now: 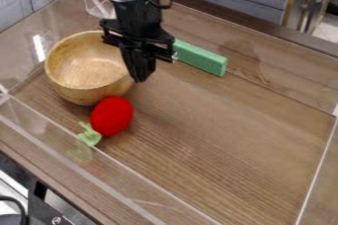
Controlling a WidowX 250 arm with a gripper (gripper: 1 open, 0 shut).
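My black gripper is over the right rim of a tan wooden bowl at the left. It looks shut, with nothing visible between its fingers. A red object with pale green leaves, like a toy strawberry or radish, lies in front of the bowl. A green block lies right of the gripper, toward the back.
A clear rack or container stands at the back left, partly behind the arm. The wooden table is bare at the centre and right. A cable is at the lower left corner.
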